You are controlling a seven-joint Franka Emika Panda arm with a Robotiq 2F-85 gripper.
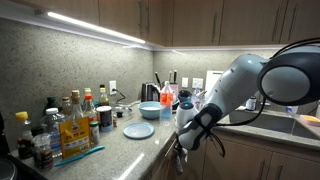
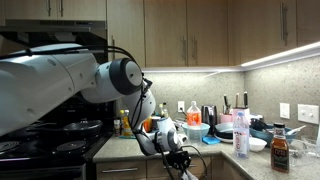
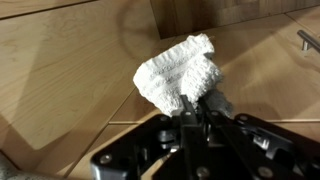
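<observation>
A crumpled white cloth or paper towel (image 3: pixel 178 76) hangs from my gripper, which is shut on it in the wrist view. Most of it spreads out beyond the fingertips, over wooden cabinet fronts. In exterior view 1 my gripper (image 1: pixel 181 154) points down in front of the counter edge, below the countertop. Exterior view 2 has the gripper (image 2: pixel 184 166) low at the counter front, with a bit of white visible beneath it.
On the counter stand a blue bowl (image 1: pixel 150 110), a light blue plate (image 1: pixel 139 130) and several bottles and jars (image 1: pixel 74 132). A sink (image 1: pixel 285 124) lies at the right. The stove (image 2: pixel 60 150) is left in exterior view 2. A metal handle (image 3: pixel 309 41) juts from a cabinet front.
</observation>
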